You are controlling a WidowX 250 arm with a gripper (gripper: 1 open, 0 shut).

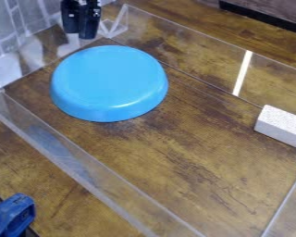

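A dark gripper (81,20) hangs at the top left, near the back corner of a clear-walled enclosure; whether its fingers are open or shut is too small and dark to tell. Below and right of it an upturned blue bowl or plate (108,80) lies on the wooden floor (188,176), apart from the gripper.
A white speckled block (281,126) lies at the right. A thin white strip (243,72) crosses the back right. A blue object (10,217) sits outside at the lower left. The middle and front of the floor are clear; clear walls bound the area.
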